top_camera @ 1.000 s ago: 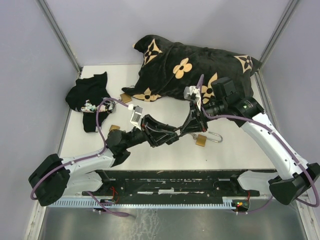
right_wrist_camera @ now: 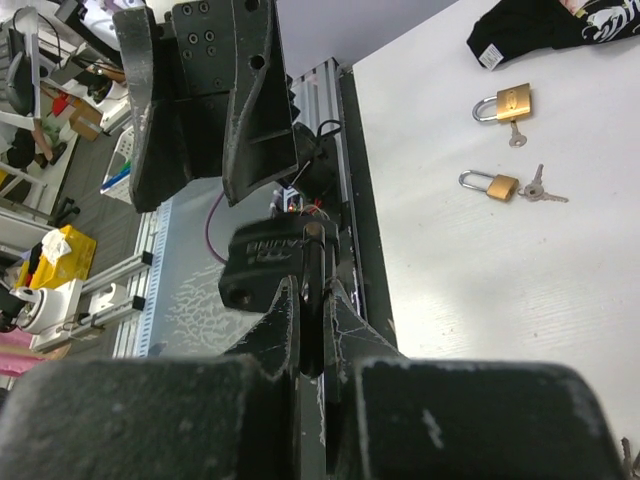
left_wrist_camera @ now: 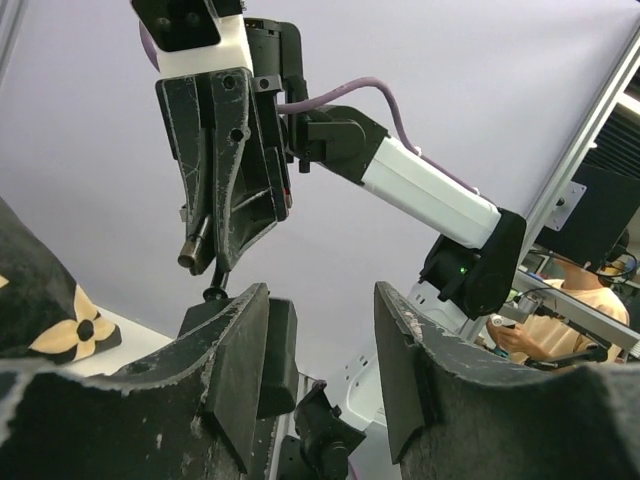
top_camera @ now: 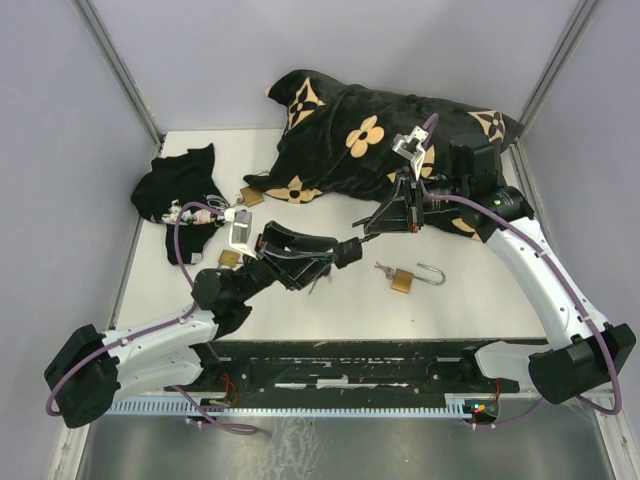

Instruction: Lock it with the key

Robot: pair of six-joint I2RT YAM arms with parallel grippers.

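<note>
A black padlock [top_camera: 348, 252] hangs beneath my right gripper [top_camera: 378, 226], which is shut on a dark rod [left_wrist_camera: 196, 246] that looks like its shackle. One rod end is free; a thin leg runs down to the padlock's block-shaped body [left_wrist_camera: 279, 358]. Raised letters and a round hole mark that body in the right wrist view. My left gripper is part open, with nothing in the gap between its fingertips. In the left wrist view, its left finger partly covers the body. No key shows in either gripper.
Two brass padlocks [right_wrist_camera: 515, 102] [right_wrist_camera: 501, 187] with keys [right_wrist_camera: 540, 190] lie on the white table. Another brass padlock [top_camera: 401, 281] lies near a loose shackle [top_camera: 432, 274]. A dark cushion [top_camera: 360, 140] fills the back; a black cloth [top_camera: 180, 185] lies at left.
My left gripper has drawn back to the left and parted from the padlock. The right gripper has moved up and slightly right, with the padlock still hanging from it.
</note>
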